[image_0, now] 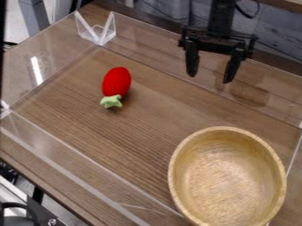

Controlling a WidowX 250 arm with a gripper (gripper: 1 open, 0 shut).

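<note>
A black gripper [213, 64] hangs open over the back right of the wooden table, its two fingers apart and nothing between them. A red object [116, 82] with a pale green end [111, 101], like a toy vegetable, lies on the left middle of the table. A large tan round bowl [227, 177] sits at the front right, well below the gripper in the view.
A clear plastic object [97, 26] stands at the back left. The middle of the wooden table [154, 132] is bare. Dark floor and cables show beyond the table's lower left edge.
</note>
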